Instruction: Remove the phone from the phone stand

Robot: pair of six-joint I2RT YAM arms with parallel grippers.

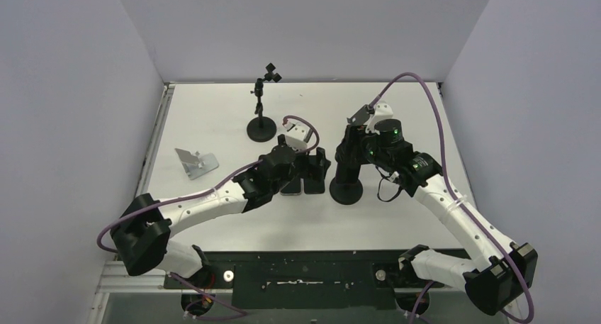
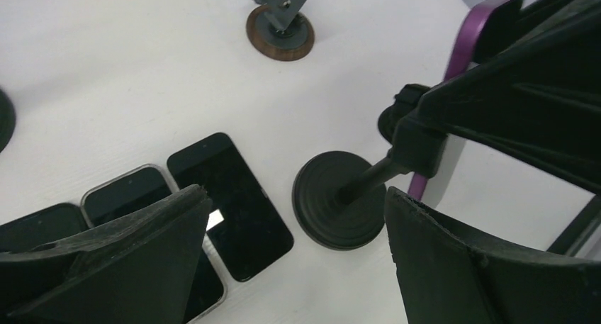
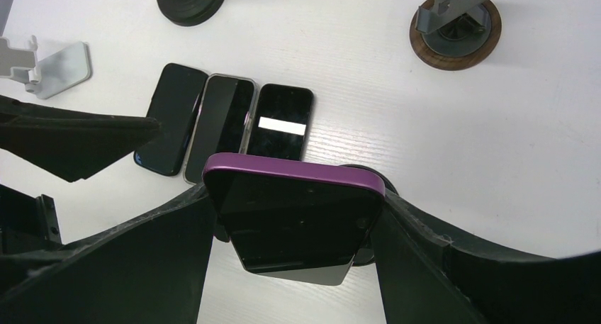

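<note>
The purple-edged phone stands tilted between the fingers of my right gripper, one finger close along each side; whether both press on it cannot be made out. In the left wrist view its purple edge shows at the black clamp of the phone stand, whose round base rests on the table. From above, the right gripper largely covers phone and stand. My left gripper is open and empty, left of the stand and above the flat phones.
Several dark phones lie side by side, one with a white label. Behind are a wood-rimmed stand and a tall black stand. A silver stand sits at the left. The table's front middle is clear.
</note>
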